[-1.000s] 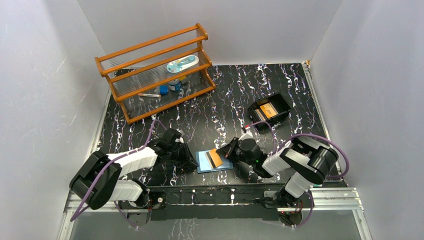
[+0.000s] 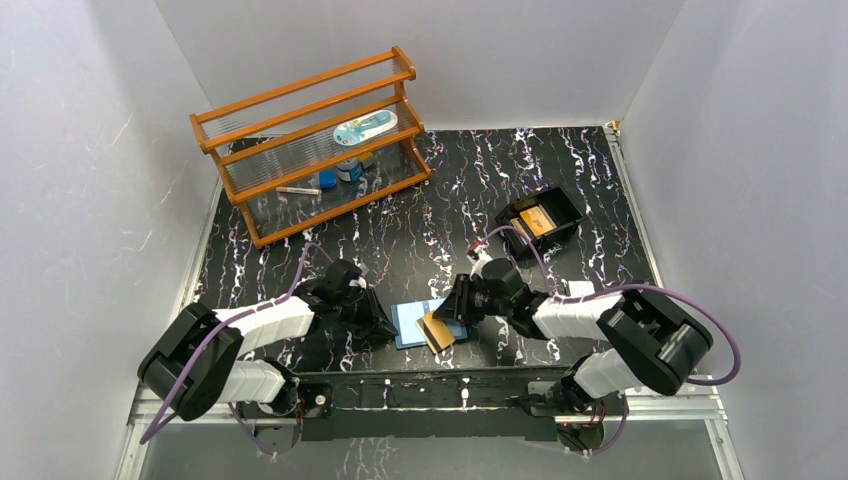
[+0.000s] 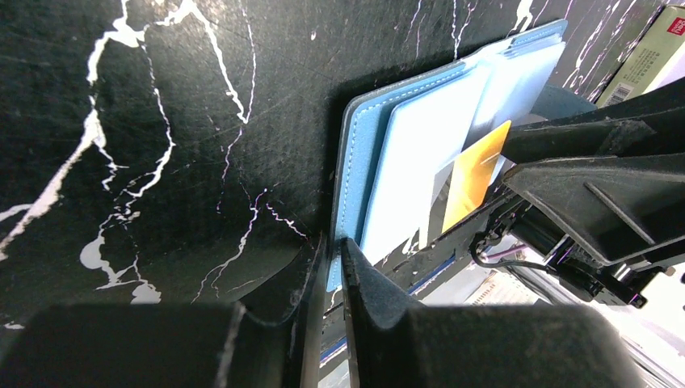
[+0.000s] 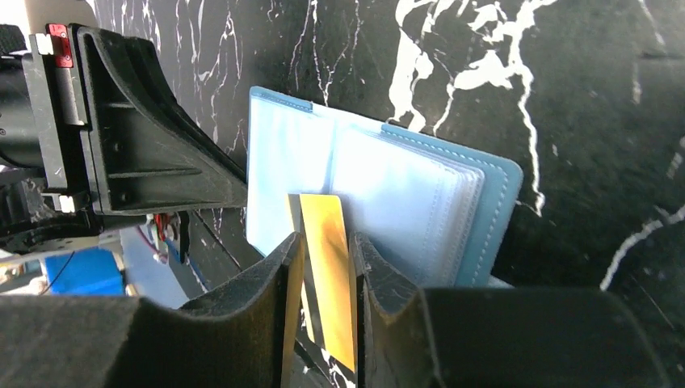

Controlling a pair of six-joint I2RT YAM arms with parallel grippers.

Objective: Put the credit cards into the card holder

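The blue card holder [image 2: 407, 318] lies spread open near the table's front edge, with clear sleeves. An orange card [image 2: 435, 330] with a dark stripe rests askew on it, poking past the holder's front edge. It is not inside a sleeve. My left gripper is closed on the holder's side edge. Above the card, my right gripper stands slightly open; in the right wrist view the orange card [image 4: 329, 275] shows through the gap, close to one finger [image 4: 363, 267]. Whether that finger touches it cannot be told.
A black box [image 2: 566, 207] with more cards inside stands at the back right. The wooden rack [image 2: 262, 240] holding small goods occupies the back left. A small box [image 3: 646, 61] lies beyond the holder. Bare table separates rack and box.
The orange card has slid toward the front edge and now overhangs the holder. My right gripper has shifted forward. The left gripper has stayed put.
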